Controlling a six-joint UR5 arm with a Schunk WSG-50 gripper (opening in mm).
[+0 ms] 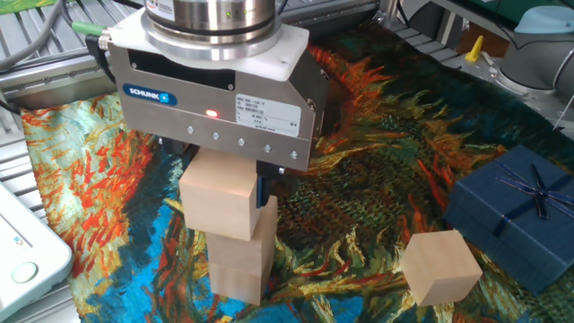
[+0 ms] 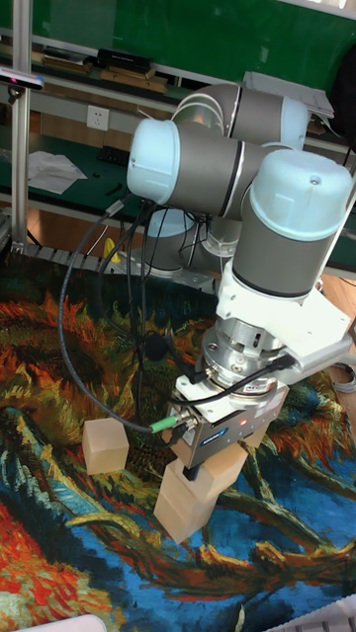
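Note:
A pale wooden cube (image 1: 218,206) sits between the fingers of my gripper (image 1: 221,182), which is shut on it. The dark right finger (image 1: 264,187) lies along its side, while the other finger is mostly hidden behind the cube. Below stands a stack of two similar cubes (image 1: 240,260). The held cube is shifted left of that stack in exterior view 2, so a corner of the upper stacked cube shows on the right. Whether the held cube still touches the stack I cannot tell. Another loose wooden cube (image 1: 441,269) rests on the cloth to the right.
A dark blue gift box (image 1: 516,215) with a ribbon lies at the right. The colourful painted cloth (image 1: 359,197) covers the table, with free room between stack and loose cube. A white device (image 1: 27,256) stands at the left edge.

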